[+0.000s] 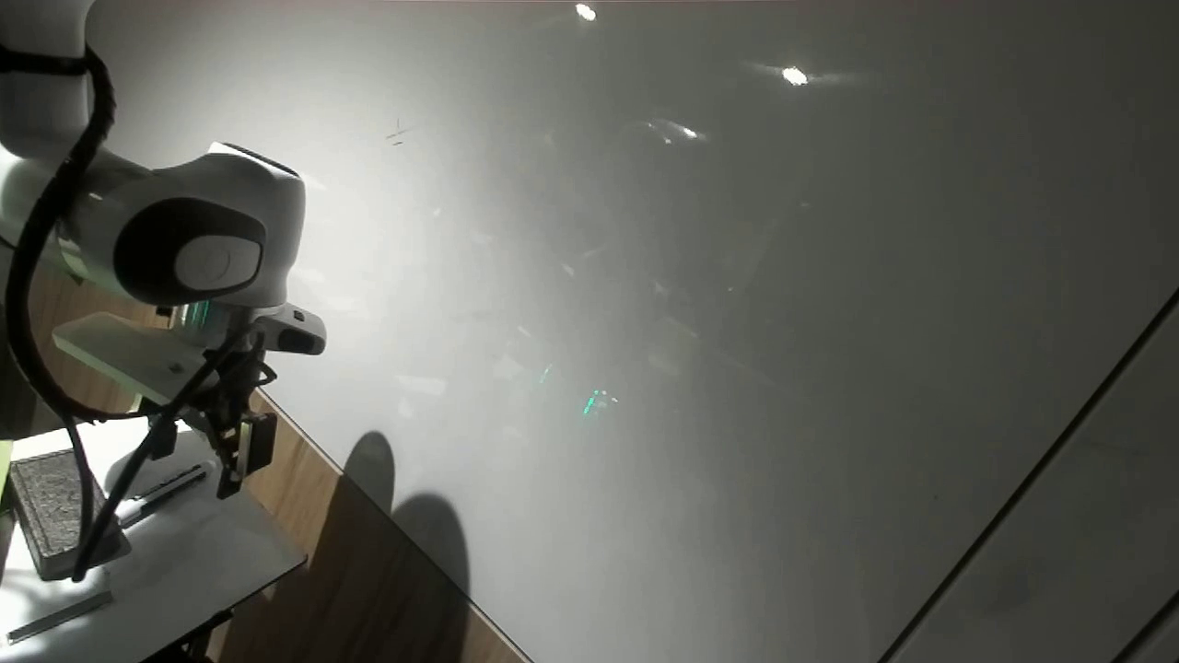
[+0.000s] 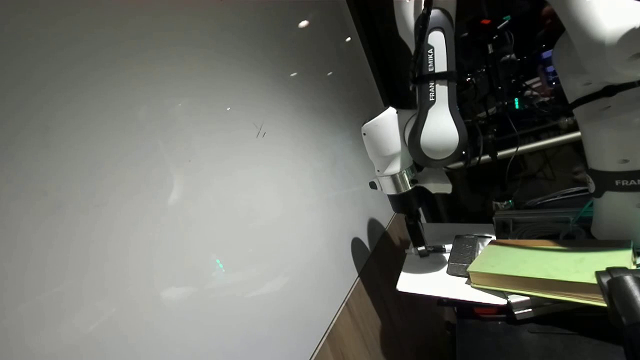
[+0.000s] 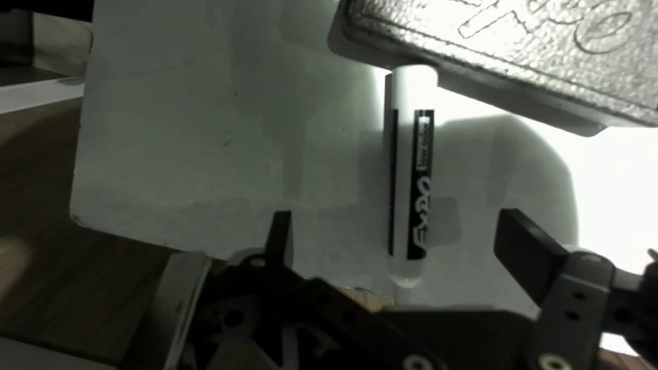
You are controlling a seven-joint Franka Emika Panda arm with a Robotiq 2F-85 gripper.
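Note:
A white and black Expo marker [image 3: 408, 179] lies on the white tabletop [image 3: 185, 154], running lengthwise up the wrist view. Its upper end is right against or under the edge of a grey eraser block [image 3: 524, 55]; whether they touch I cannot tell. My gripper is open, with one finger either side of the marker's lower part and a gap on both sides. In exterior view 1 the gripper [image 1: 204, 459] hangs near the marker [image 1: 166, 494], beside the eraser [image 1: 61, 508]. Exterior view 2 shows the gripper [image 2: 420, 252] low over the small table.
A large whiteboard [image 1: 707, 331] with a few faint marks stands beside the table. A green-topped stack [image 2: 552, 261] sits to the eraser's right in exterior view 2. Beyond the table's edge is wood panelling [image 2: 366, 312]. Several cables hang along the arm.

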